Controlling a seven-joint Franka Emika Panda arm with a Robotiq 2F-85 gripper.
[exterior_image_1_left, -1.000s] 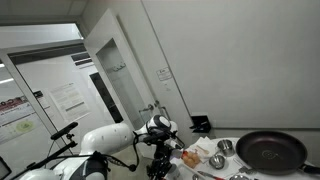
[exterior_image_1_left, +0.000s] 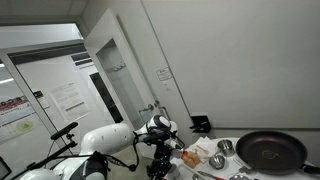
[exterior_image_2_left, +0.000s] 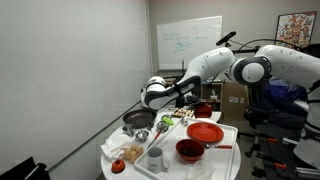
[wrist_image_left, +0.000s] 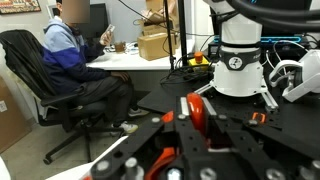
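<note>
In the wrist view my gripper fills the lower middle, and its fingers are closed around a red object (wrist_image_left: 197, 112) that sticks up between them. What the object is cannot be made out. From the side, the gripper (exterior_image_2_left: 187, 101) hangs over the far right part of the white table, with a patch of red beside it. A red plate (exterior_image_2_left: 205, 132) and a dark red bowl (exterior_image_2_left: 189, 151) stand nearer the camera on the table. In exterior view 1 the arm's black wrist (exterior_image_1_left: 158, 130) hides the gripper's fingers.
A black pan (exterior_image_1_left: 271, 150) lies at the wall side, near small metal bowls (exterior_image_1_left: 225, 147). A white mug (exterior_image_2_left: 155, 158) and a clear container (exterior_image_2_left: 199, 172) occupy the front of the table. Someone sits on an office chair (wrist_image_left: 50, 85) beyond the table.
</note>
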